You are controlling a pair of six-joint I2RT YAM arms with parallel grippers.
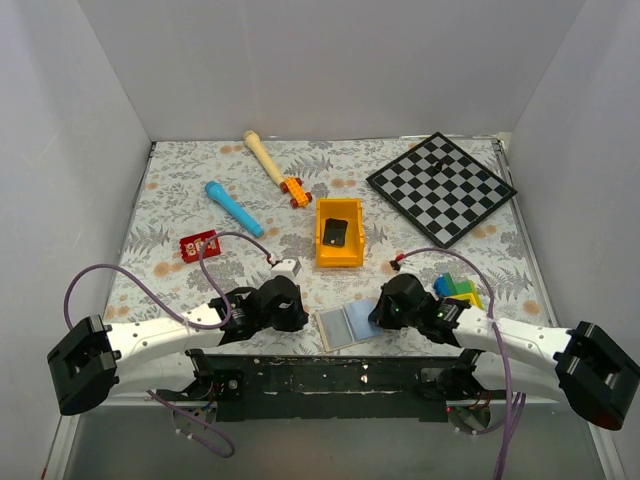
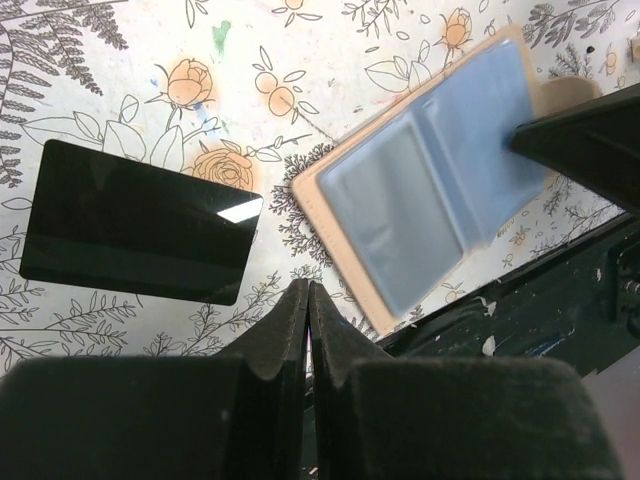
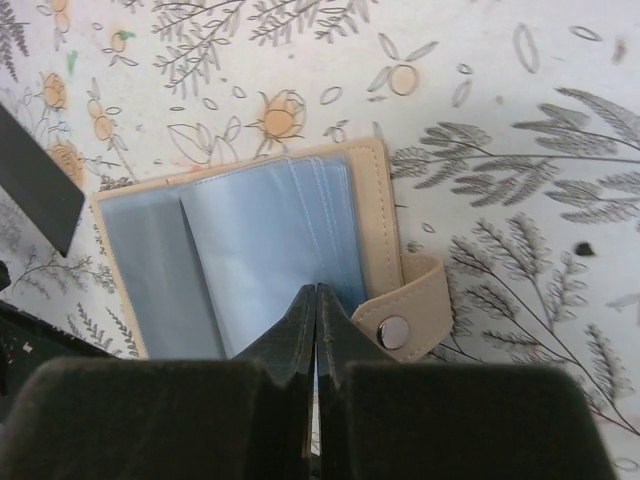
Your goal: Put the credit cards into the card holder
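The tan card holder (image 1: 347, 325) lies opened out on the table, its pale blue pockets (image 2: 395, 205) facing up. Its snap strap (image 3: 412, 318) juts out on the right side. To the holder's left in the left wrist view lies a dark, flat card (image 2: 140, 222) on the tablecloth. My left gripper is shut between card and holder, with nothing seen in its fingers. Shut as well, my right gripper is over the right part of the holder, by the strap; nothing shows between its tips. Whether those tips touch the pocket, I cannot tell.
Behind the holder stands a yellow bin (image 1: 340, 262) with a dark item inside. A checkered board (image 1: 441, 190) lies at the back right, toy blocks (image 1: 457, 288) beside the right arm. A red block (image 1: 199, 246) and blue stick (image 1: 234, 208) lie at left.
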